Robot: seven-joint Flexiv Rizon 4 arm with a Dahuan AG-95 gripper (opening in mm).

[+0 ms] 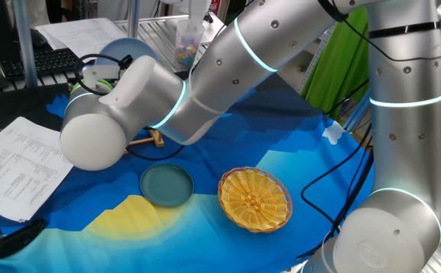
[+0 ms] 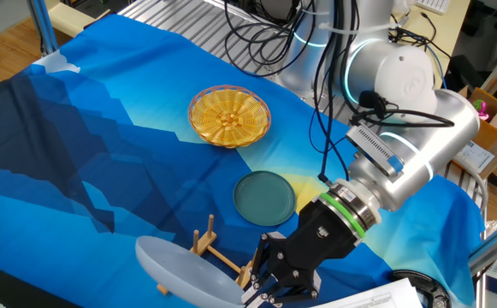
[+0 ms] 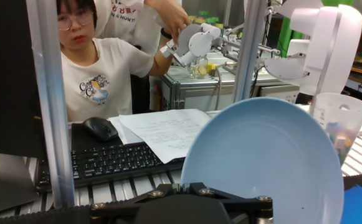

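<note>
A light blue plate (image 2: 186,272) is held up on its edge, tilted, above the far side of the cloth from the arm's base. My gripper (image 2: 255,291) is shut on its rim. In the wrist view the plate's broad face (image 3: 265,165) fills the right side, with the gripper at its lower left edge. Behind the arm in exterior view 1, only part of the plate (image 1: 138,50) shows. Close by, under the raised plate, a wooden rack (image 2: 204,242) with upright pegs stands on the cloth, partly hidden by plate and gripper.
A dark green plate (image 2: 264,198) and a round wicker basket (image 2: 229,117) lie on the blue cloth, apart from each other. Papers (image 1: 23,168) cover one corner. Beyond the edge are a keyboard (image 3: 109,163), a metal post (image 3: 48,102) and a clear cup (image 3: 341,118).
</note>
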